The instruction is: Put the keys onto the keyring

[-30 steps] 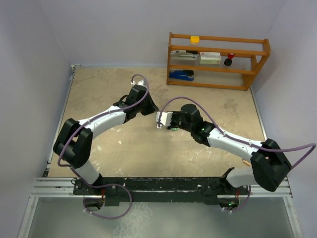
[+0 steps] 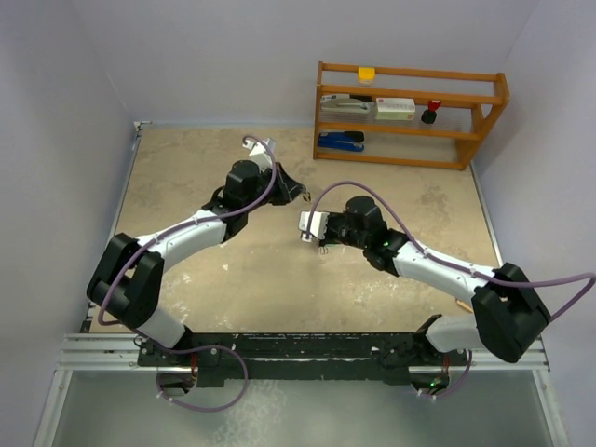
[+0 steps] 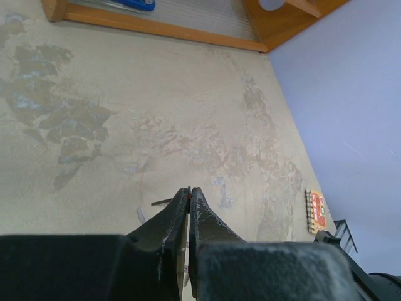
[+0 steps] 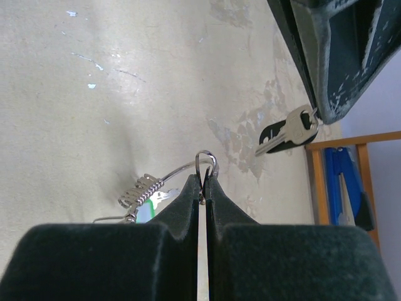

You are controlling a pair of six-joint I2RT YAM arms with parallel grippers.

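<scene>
In the right wrist view, my right gripper is shut on a thin metal ring (image 4: 207, 158), the keyring. A wire coil (image 4: 142, 187) hangs from it, with a silver key-like piece (image 4: 165, 195) and a green piece (image 4: 146, 212) behind. The fingers of the left gripper enter that view at upper right, with a silver key (image 4: 297, 129) and a dark tag at their tips, clear of the ring. My left gripper is shut in its own wrist view, where the keys are mostly hidden. From above, the left gripper (image 2: 300, 192) is beyond the right gripper (image 2: 307, 226).
A wooden rack (image 2: 410, 158) stands at the back right, holding a blue stapler (image 2: 342, 141), a white box (image 2: 395, 109) and other items. A small notebook (image 3: 316, 211) lies by the right wall. The surrounding table (image 2: 251, 289) is mostly bare.
In the top view, the left gripper has moved away from the right gripper and now stands apart from it with a key showing at its tip. The right gripper shifted only slightly right.
</scene>
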